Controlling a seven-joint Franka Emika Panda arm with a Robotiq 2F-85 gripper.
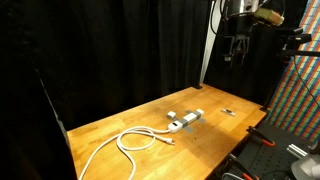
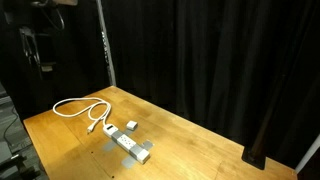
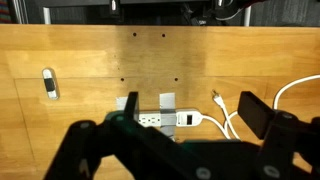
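High above the table, clear of everything on it, hangs my gripper, open with nothing between its fingers. In the wrist view the dark fingers spread wide at the lower edge. Below the gap lies a white power strip, fastened or crossed by grey tape. Its white cord loops over the wood and ends in a plug. A small white block sits beside the strip; the wrist view does not show it clearly. Apart from these lies a small pale object with a dark patch.
The wooden table has wide free room around the strip. Black curtains stand behind it. Dark gear with red-tipped parts is by the table's edge near the arm.
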